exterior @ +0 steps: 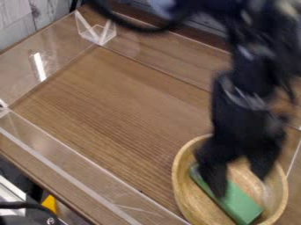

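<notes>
My gripper [235,141] fills the right side of the view, dark and blurred, hanging over a wooden bowl [188,193] at the lower right. A green block [238,203] lies in the bowl, partly hidden behind the gripper. The view is too blurred to show exactly where the fingertips are or whether anything is between them.
The wooden table [94,123] is bare across its middle and left. A clear plastic bracket [97,28] sits at the back left. Clear strips run along the table's left edge.
</notes>
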